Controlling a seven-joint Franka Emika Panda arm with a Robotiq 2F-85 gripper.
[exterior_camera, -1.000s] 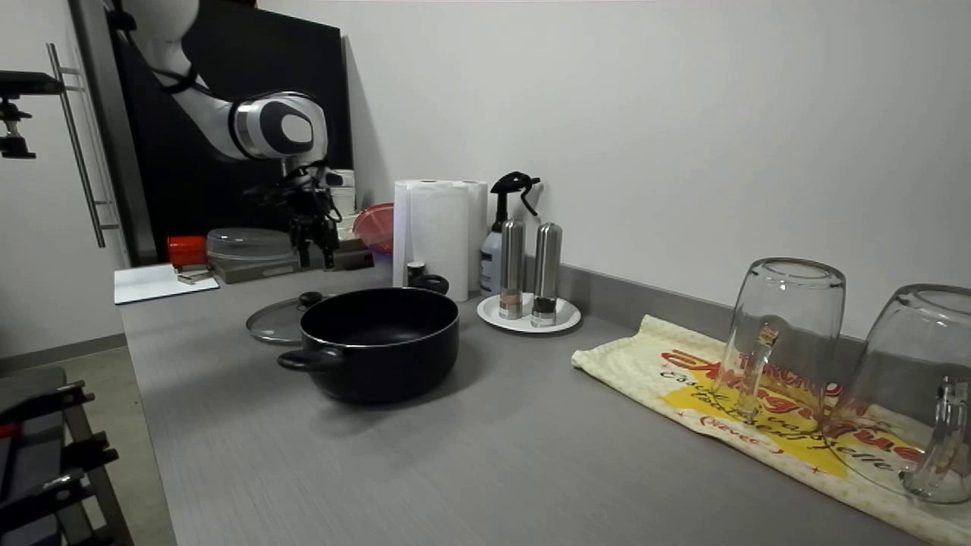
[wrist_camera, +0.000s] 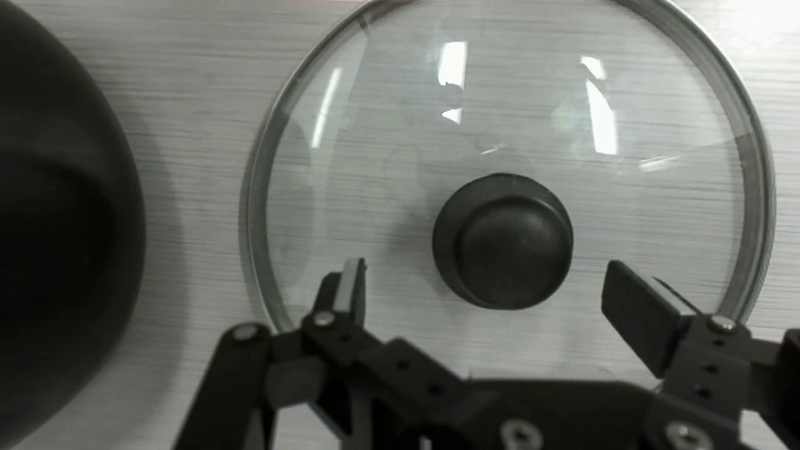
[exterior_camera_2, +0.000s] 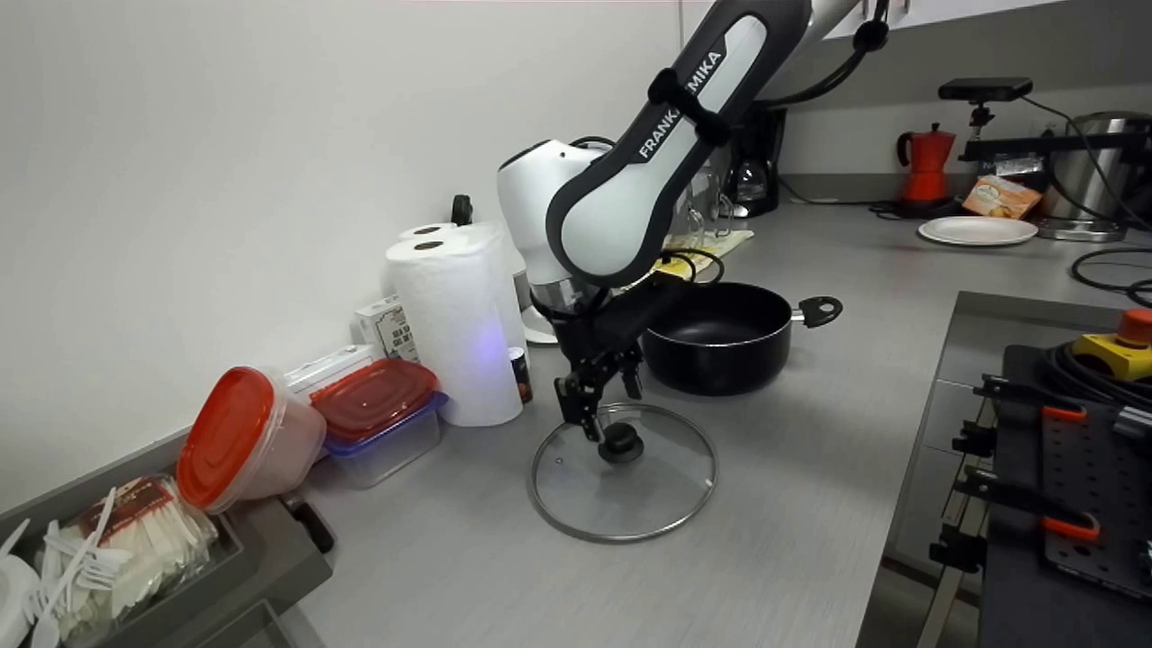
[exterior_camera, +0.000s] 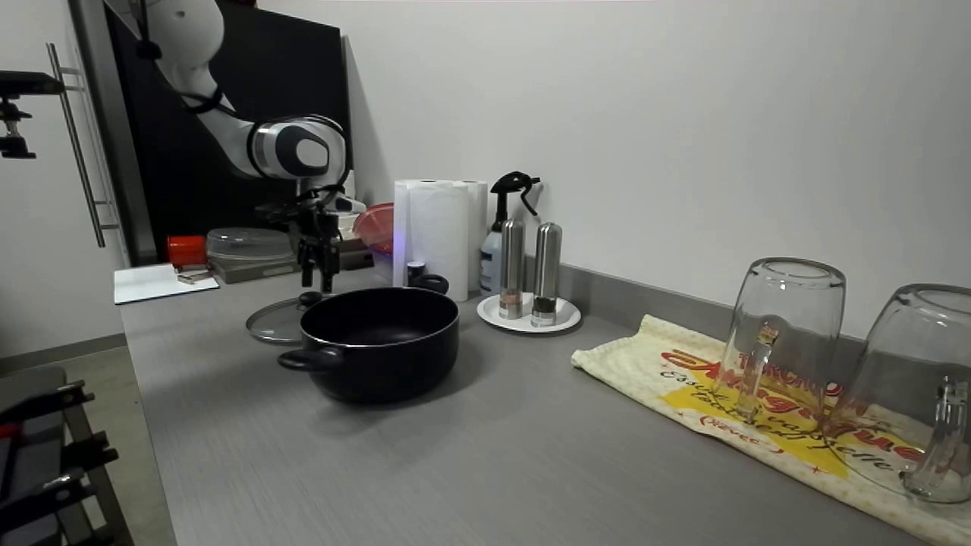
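Note:
A round glass lid [exterior_camera_2: 670, 486] with a metal rim lies flat on the counter, its black knob [wrist_camera: 514, 251] pointing up. Just above it hangs my gripper, open, its two fingers spread wide with nothing between them. In the wrist view the knob appears ahead of the fingertips, roughly centred between them, and no contact shows. Beside the lid stands a black two-handled pot [exterior_camera: 382, 364], uncovered and, as far as its inside shows, empty. From the side, the fingers [exterior_camera_2: 583, 405] are close to the knob's height.
Paper towel rolls [exterior_camera_2: 459, 324] and plastic containers [exterior_camera_2: 373, 421] line the wall side. A white plate [exterior_camera: 569, 317] holds two grinders. Glass mugs [exterior_camera: 783, 337] stand upside down on a printed cloth [exterior_camera: 628, 355]. The counter's front stretch is bare.
My gripper has come down and slightly toward the pot, bringing its fingers closer to the lid's knob. Lid and pot stay where they were.

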